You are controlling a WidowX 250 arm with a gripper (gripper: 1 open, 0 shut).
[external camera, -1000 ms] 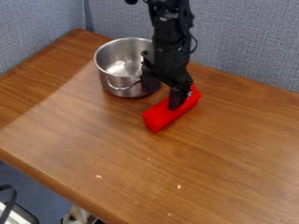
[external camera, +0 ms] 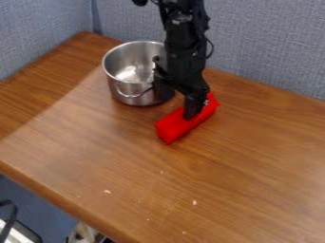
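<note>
A red oblong block lies diagonally on the wooden table. The black gripper is lowered over the upper right end of the block, open, with its fingertips at the block. Whether they touch it cannot be told. A steel pot with a handle stands just left of the arm, behind the block, partly hidden by the arm.
Padded grey-blue walls border the table at the back and left. The right and front of the tabletop are clear. The table's left front edge drops to the floor at the lower left.
</note>
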